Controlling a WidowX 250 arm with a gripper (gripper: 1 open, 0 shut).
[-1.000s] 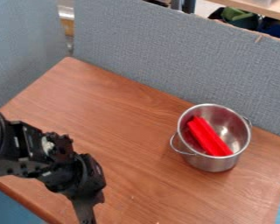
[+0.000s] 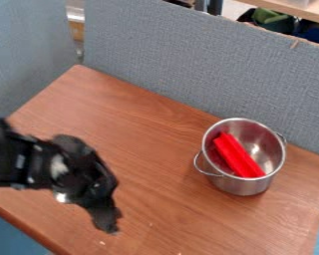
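My black gripper (image 2: pixel 104 215) is at the lower left of the camera view, blurred, over the wooden table (image 2: pixel 156 120); I see nothing held at its fingertips. A steel pot (image 2: pixel 245 186) with side handles stands on the right of the table, well apart from the gripper. A red elongated object (image 2: pixel 237 156) lies inside the pot.
Grey padded panels (image 2: pixel 189 55) border the table at the back and left. The middle and upper left of the tabletop are clear. A shelf with dark items shows beyond the back panel.
My gripper and arm have moved up in the view from where they were. The pot and red object are unchanged.
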